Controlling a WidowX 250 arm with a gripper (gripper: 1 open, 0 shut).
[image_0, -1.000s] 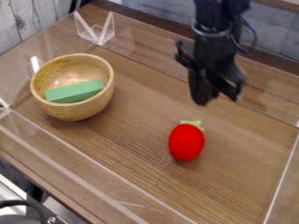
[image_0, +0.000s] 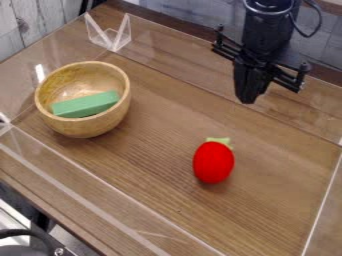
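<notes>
My gripper (image_0: 257, 88) hangs over the back right of the wooden table, its black fingers pointing down; whether it is open or shut I cannot tell. A red oval object (image_0: 214, 163) with a small green tip lies at the centre front, apart from the gripper. At the left, a round wooden bowl (image_0: 103, 121) holds a green block (image_0: 83, 103).
A small clear plastic V-shaped item (image_0: 104, 36) stands at the back left. The wooden table (image_0: 167, 75) is clear around the red object and across the middle.
The gripper has moved up and back, away from the red object, compared with about a second ago. The red object and bowl look unmoved.
</notes>
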